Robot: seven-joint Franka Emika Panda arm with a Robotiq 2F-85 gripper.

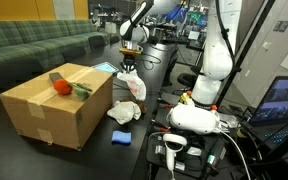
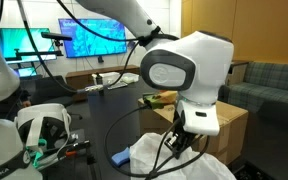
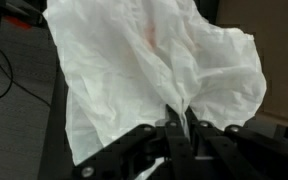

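Observation:
My gripper is shut on a thin white plastic bag with faint red print, which fans out from between its fingers in the wrist view. In exterior view 1 the bag hangs below the fingers, above the table to the right of the cardboard box. Exterior view 2 shows the bag low behind a loop of cable; the fingertips there are hard to make out.
A cardboard box carries a red item and a green item on top. Crumpled white material and a blue block lie in front of it. Bare dark table stretches nearer the camera.

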